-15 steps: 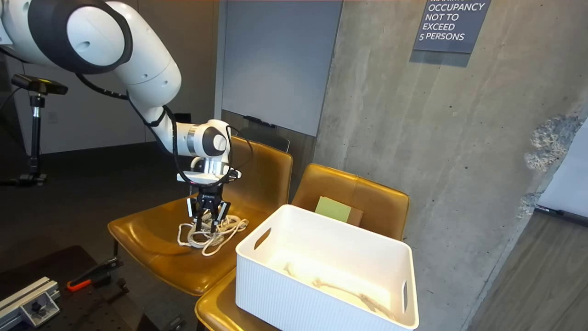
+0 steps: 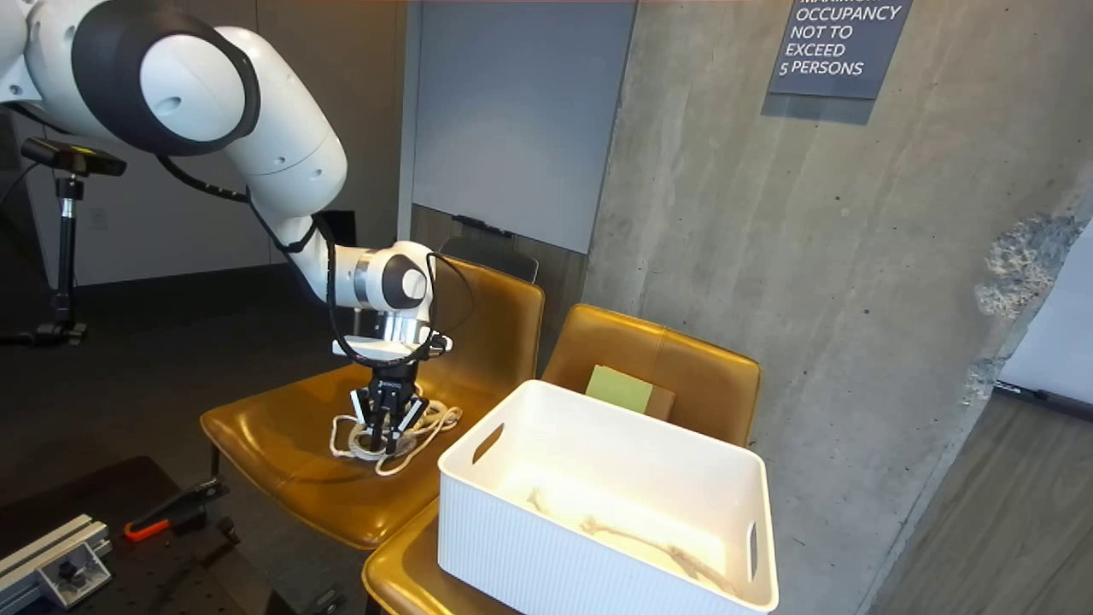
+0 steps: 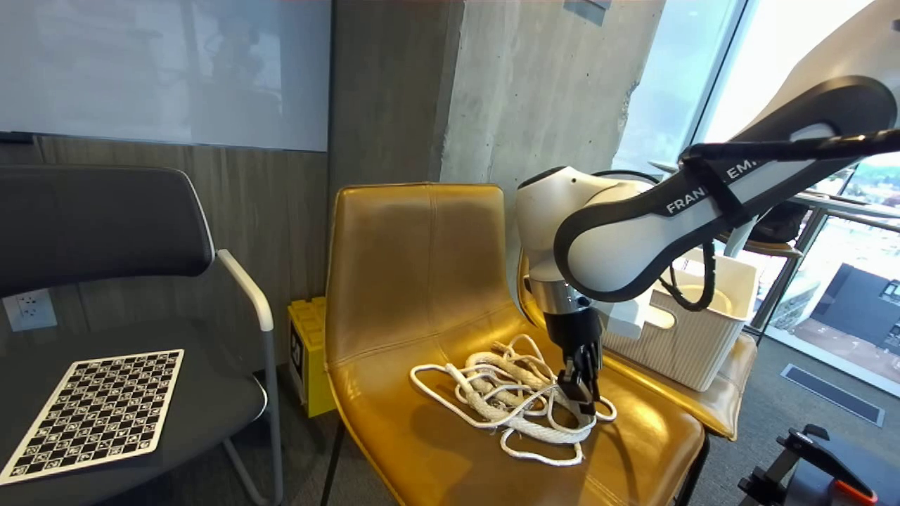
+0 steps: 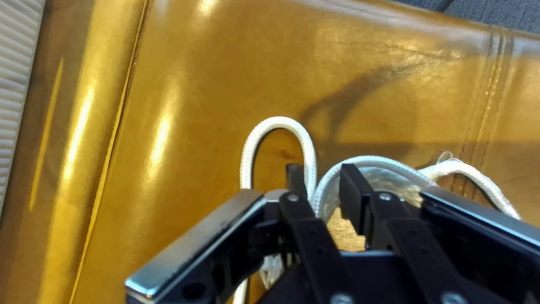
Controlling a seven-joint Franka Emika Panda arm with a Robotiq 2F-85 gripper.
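A white rope point(image 3: 506, 384) lies in a loose, looped pile on the seat of the tan leather chair point(image 3: 413, 278). My gripper point(image 2: 382, 442) points straight down into the pile at its near-bin side. In the wrist view the two black fingertips of the gripper stand part open, with a strand of the rope point(image 4: 326, 182) passing through the gap between them. One loop of rope sticks out beyond the left finger. Whether the strand is pinched does not show. The fingers hide part of the pile.
A white ribbed bin point(image 2: 615, 441) stands on the neighbouring chair, with some rope-like pieces point(image 2: 656, 548) on its floor. Behind it a green book or board point(image 2: 619, 389) leans on the backrest. A grey chair point(image 3: 93, 228) holds a patterned board point(image 3: 97, 413).
My gripper has moved down into the rope, and its fingers have drawn closer together. The bin and chairs have not moved.
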